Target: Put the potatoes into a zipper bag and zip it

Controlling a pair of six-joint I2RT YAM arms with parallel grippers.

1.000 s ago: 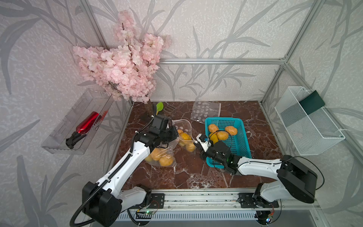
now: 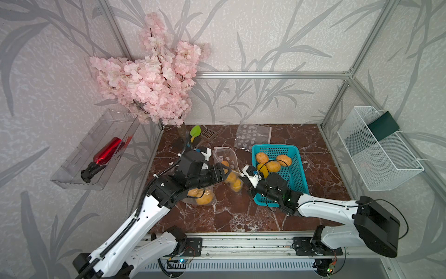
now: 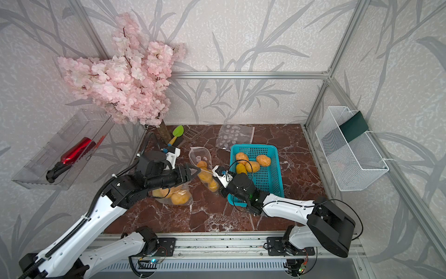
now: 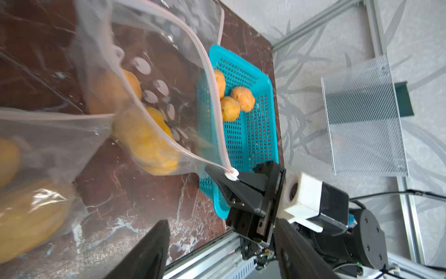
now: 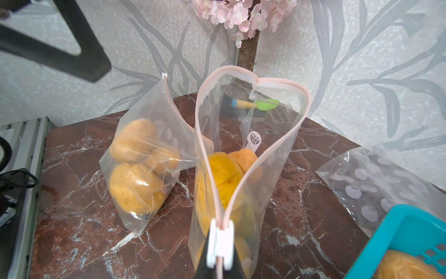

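Observation:
An upright clear zipper bag point(image 5: 274, 162) with a pink rim stands with its mouth spread wide, several potatoes point(image 5: 223, 176) inside. The white slider point(image 5: 220, 244) sits at the near corner of the rim. There my right gripper is shut on the bag's rim, close by the slider; the left wrist view shows the same corner at its black fingers point(image 4: 241, 190). My left gripper is open above the bags, nothing between its fingers. One of its fingers point(image 5: 88, 58) shows at the upper left of the right wrist view.
Another bag of potatoes point(image 5: 137, 176) stands at the left, close beside the first. A blue basket point(image 2: 297, 174) holding several potatoes lies under the right arm. An empty bag point(image 2: 253, 135) lies flat at the back. A green spatula point(image 2: 195, 131) lies back left. The front middle is clear.
My left arm has swung forward and right, bringing its gripper over the upright bag. The right gripper stays at the bag's corner, while its arm has shifted slightly.

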